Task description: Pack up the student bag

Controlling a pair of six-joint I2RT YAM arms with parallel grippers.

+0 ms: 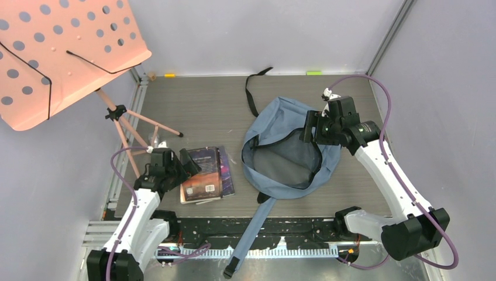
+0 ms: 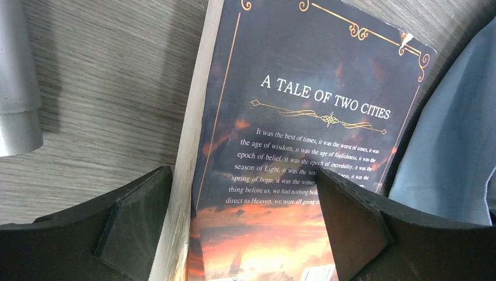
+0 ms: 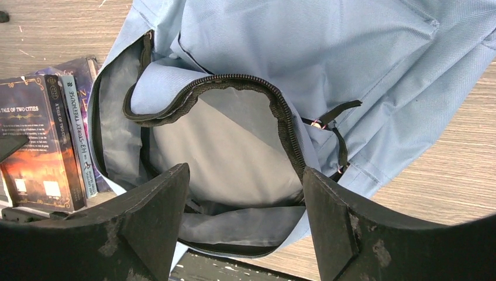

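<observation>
A stack of books lies left of the bag, the dark "A Tale of Two Cities" book on top, with a purple one beneath. My left gripper stands open low over that book's edge, nothing clearly held. The blue bag lies at centre with its zipped opening unfastened and grey lining empty. My right gripper hangs open above the bag's opening.
A pink perforated stand with tripod legs occupies the back left. A long strap runs over the front edge. The back of the table is mostly clear.
</observation>
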